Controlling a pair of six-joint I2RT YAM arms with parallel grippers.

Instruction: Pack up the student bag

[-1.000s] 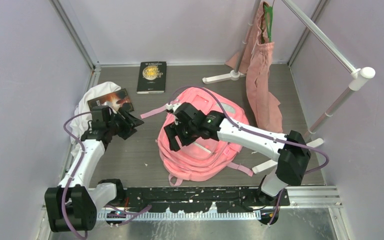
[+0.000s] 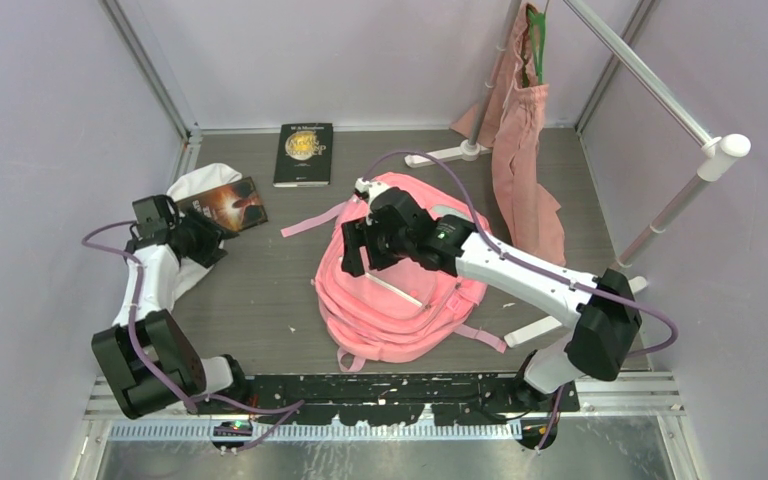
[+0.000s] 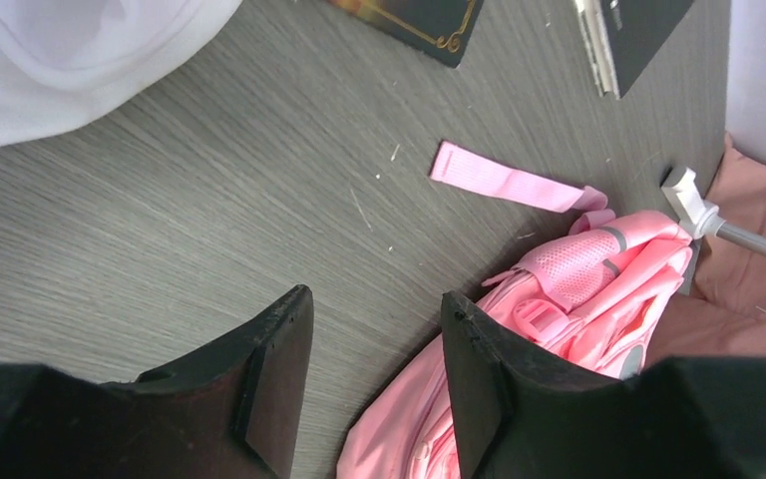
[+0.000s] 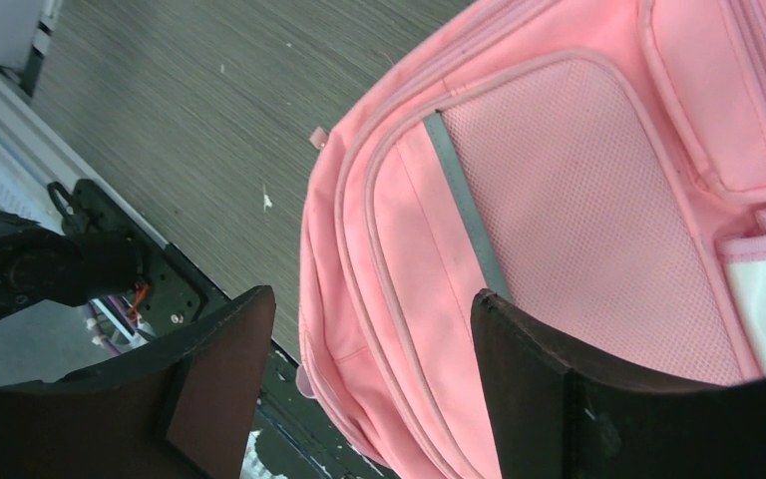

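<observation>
A pink backpack (image 2: 400,318) lies flat in the middle of the floor. My right gripper (image 2: 358,255) is over it, part open and empty, with the bag's fabric below its fingers in the right wrist view. My left gripper is at the left, over bare floor by a white cloth (image 2: 193,181), its fingers apart with nothing between. A book with a brown-orange cover (image 2: 238,205) lies on the cloth, and a dark book with a yellow design (image 2: 303,155) lies at the back.
A white rack (image 2: 660,85) stands at the right with pink fabric (image 2: 528,190) hanging down to the floor. A pink strap (image 2: 303,225) trails left from the bag. Bare floor lies left of the bag.
My left gripper has drawn back to the left, away from the bag. My right gripper has moved slightly up the view over the bag.
</observation>
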